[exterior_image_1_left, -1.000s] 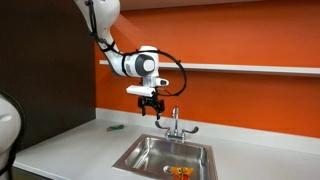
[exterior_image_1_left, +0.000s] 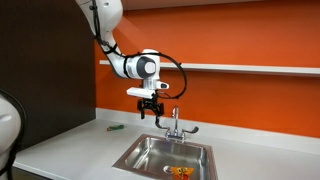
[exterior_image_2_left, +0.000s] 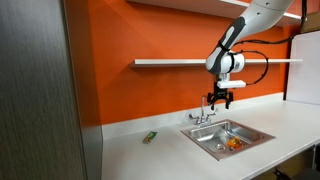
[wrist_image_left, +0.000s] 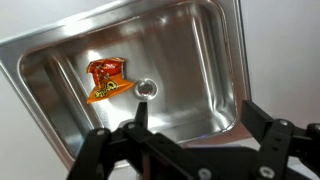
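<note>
My gripper (exterior_image_1_left: 150, 117) hangs well above the countertop by the sink, pointing down. In the wrist view its two dark fingers stand wide apart, so the gripper is open, with only the sink floor seen between them. Inside the steel sink (wrist_image_left: 190, 60) lies a crumpled orange-red packet (wrist_image_left: 107, 78), beside the drain and clear of the fingers. Exterior view 1 has this packet (exterior_image_1_left: 181, 173) at the bottom edge of the picture, partly cut off. From the other side, the packet (exterior_image_2_left: 233, 143) shows on the sink floor.
A faucet (exterior_image_1_left: 176, 128) rises at the sink's back edge, near the arm. One small green object (exterior_image_2_left: 150, 137) rests on the counter away from the sink. Along the orange wall runs a white shelf (exterior_image_1_left: 235, 69). The counter (exterior_image_2_left: 125, 160) is otherwise largely bare.
</note>
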